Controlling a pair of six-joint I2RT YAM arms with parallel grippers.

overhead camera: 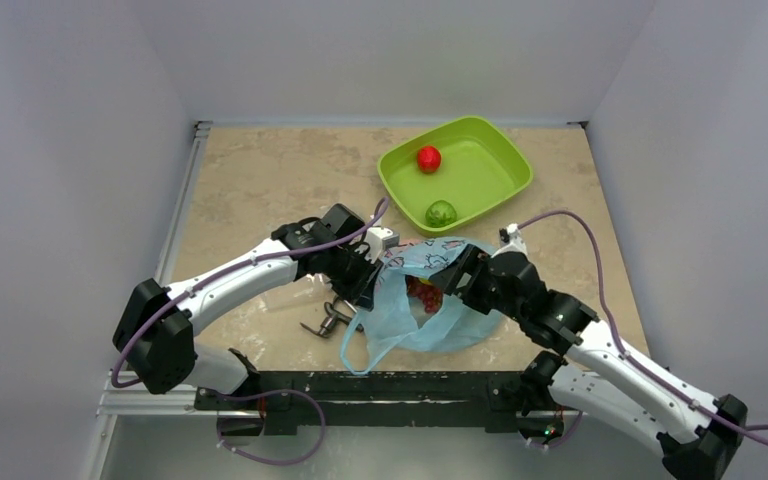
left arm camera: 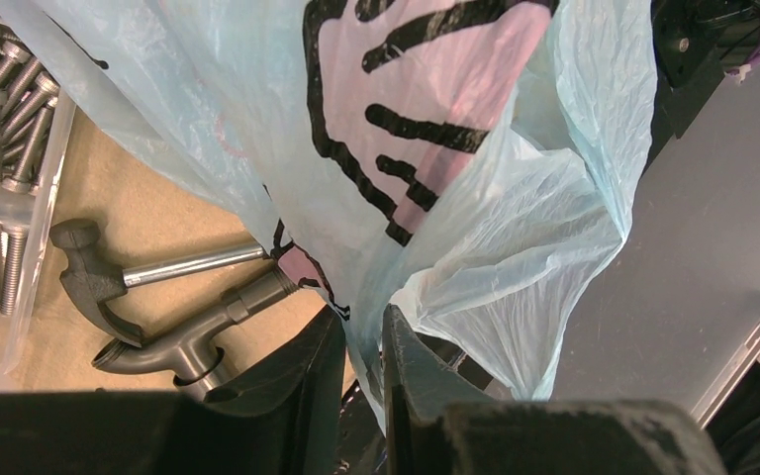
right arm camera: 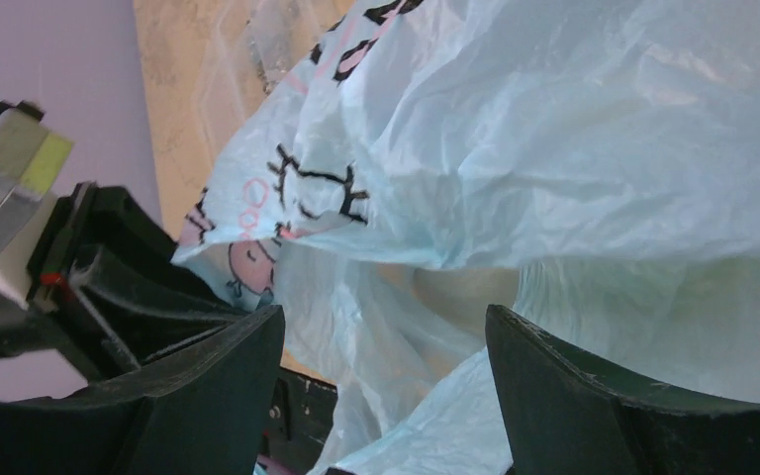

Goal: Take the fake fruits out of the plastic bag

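The light blue plastic bag lies on the table with its mouth held up, dark red grapes showing inside and a bit of yellow fruit behind them. My left gripper is nearly shut on the bag's edge, and its folds run together between the fingers. At the bag's opening, my right gripper stands open with its fingers well apart. Bag film shows beyond them in the right wrist view, with some of the table at the top left. A red fruit and a green watermelon rest in the green tray.
A hammer and a grey pipe piece lie beside the bag near my left gripper. Next to them is a clear box of bolts. Bare table stretches at the back left.
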